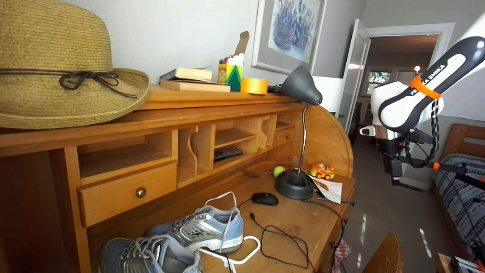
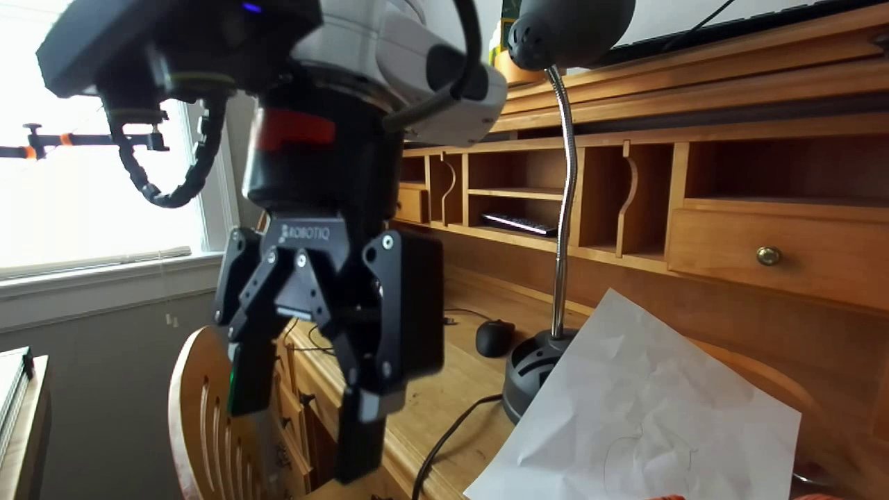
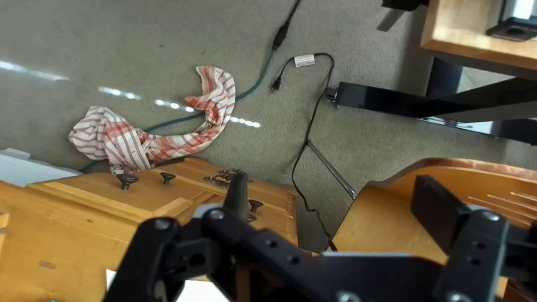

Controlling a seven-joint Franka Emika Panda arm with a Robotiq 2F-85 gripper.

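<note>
My gripper (image 2: pixel 293 425) hangs in the air off the desk's edge, its fingers wide apart and the space between them empty. From the side, in exterior view 1, the same gripper (image 1: pixel 396 175) is right of the wooden desk (image 1: pixel 282 223), above the floor. Looking down in the wrist view, it is open over the gap between the desk front and a wooden chair (image 3: pixel 392 221). On the floor beyond lies a red-and-white checked cloth (image 3: pixel 176 146). A black lamp (image 1: pixel 294 184) stands on the desk beside a white paper (image 1: pixel 334 189) and an orange toy car (image 1: pixel 322 171).
Grey-blue shoes (image 1: pixel 209 227), a black mouse (image 1: pixel 265 198), a green ball (image 1: pixel 278 171) and loose cables are on the desk. A straw hat (image 1: pixel 59 59), books (image 1: pixel 195 85) and orange tape (image 1: pixel 254 86) sit on its top. The tall lamp stands near the arm's side.
</note>
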